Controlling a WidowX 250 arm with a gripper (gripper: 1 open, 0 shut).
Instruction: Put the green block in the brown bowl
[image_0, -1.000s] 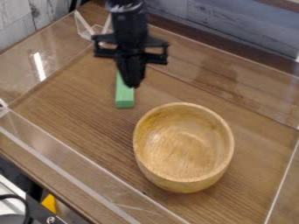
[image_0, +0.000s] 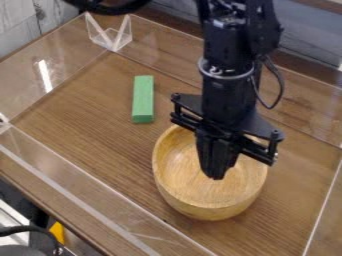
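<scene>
The green block (image_0: 143, 99) lies flat on the wooden table, left of the arm and apart from the bowl. Toward the front stands the brown bowl (image_0: 183, 190), pale yellowish-brown and round, with nothing seen inside it. My black gripper (image_0: 215, 172) points down over the bowl and covers part of its far rim. No object shows at the fingertips. They are dark and close together in this view, and whether they are fully shut cannot be made out.
A clear V-shaped holder (image_0: 110, 32) stands at the back left. Raised edges border the table (image_0: 80, 115), whose left part is bare. Cables and a yellow item (image_0: 56, 232) lie outside the front left edge.
My gripper has swung from beside the green block at the back toward the front right, over the bowl. Block and bowl have stayed in place.
</scene>
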